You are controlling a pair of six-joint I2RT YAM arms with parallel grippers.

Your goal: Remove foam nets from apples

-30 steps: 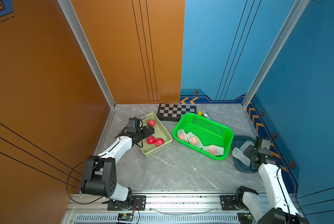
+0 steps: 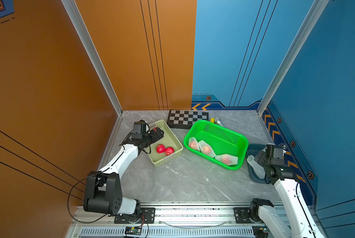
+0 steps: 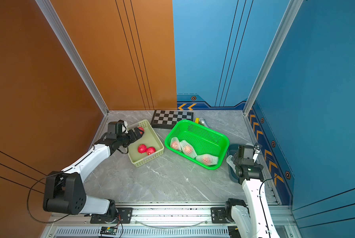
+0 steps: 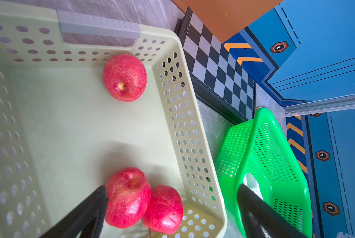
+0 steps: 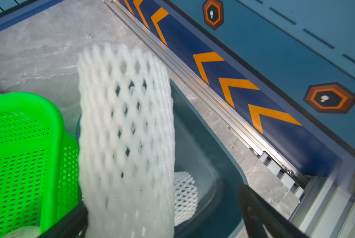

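Observation:
Three bare red apples lie in the beige basket: one at the back (image 4: pixel 124 77), two at the front (image 4: pixel 127 198). My left gripper (image 2: pixel 157 134) stands open over that basket, holding nothing. Several apples in white foam nets (image 2: pixel 206 148) lie in the green basket (image 2: pixel 237 138). My right gripper (image 2: pixel 260 157) is open above the dark grey bin (image 5: pixel 219 158). A white foam net (image 5: pixel 125 130) fills the middle of the right wrist view between its fingers, close to the camera; another net (image 5: pixel 185 194) lies in the bin below.
A checkerboard (image 2: pixel 187 119) and a yellow-and-silver object (image 2: pixel 218 122) sit behind the baskets. The table's front middle (image 2: pixel 205 186) is clear. Side walls stand close beyond the bin and beige basket.
The left gripper has risen slightly, now covering more of the back apple in the top left view. The right gripper has moved slightly up and left over the bin.

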